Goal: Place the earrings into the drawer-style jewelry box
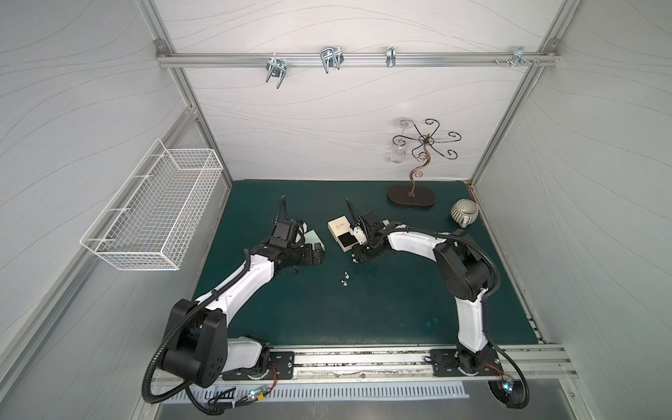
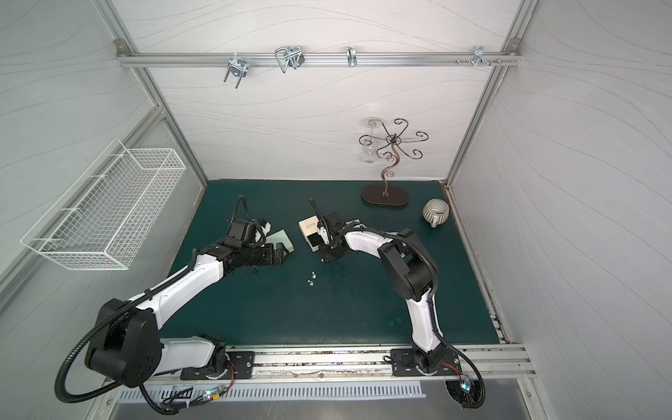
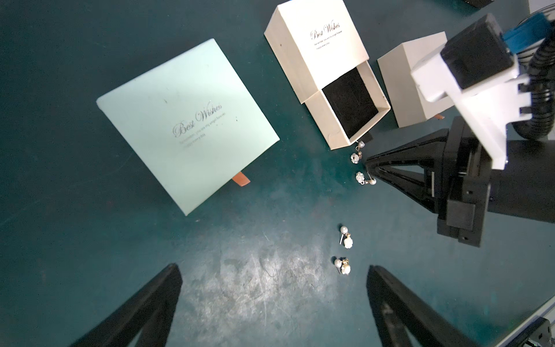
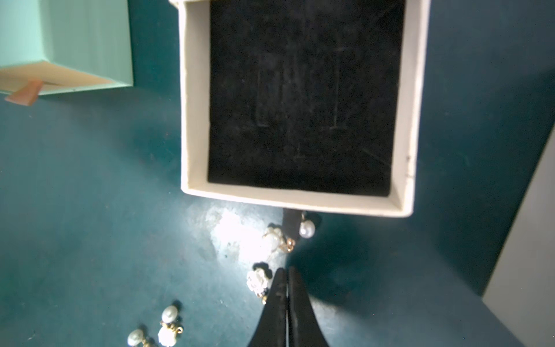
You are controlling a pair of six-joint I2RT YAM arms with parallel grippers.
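Note:
The cream jewelry box (image 3: pixel 326 37) has its drawer (image 3: pixel 374 86) pulled partly out. The drawer's black lining (image 4: pixel 306 104) is bare in the right wrist view. One pearl earring (image 4: pixel 271 240) lies against the drawer's front, by a dark pull tab. Another earring (image 4: pixel 258 281) sits right beside the tips of my right gripper, which is shut; nothing clearly shows between its fingers. Two more earrings, one (image 3: pixel 346 238) above the other (image 3: pixel 342 266), lie on the table in the left wrist view. My left gripper is open and empty, its fingers wide apart.
A mint-green box (image 3: pixel 190 124) stands left of the cream box, and another pale box (image 3: pixel 407 86) lies to its right. A metal stand (image 1: pixel 411 194) and a ribbed pot (image 1: pixel 464 212) are at the back right. The front of the table is clear.

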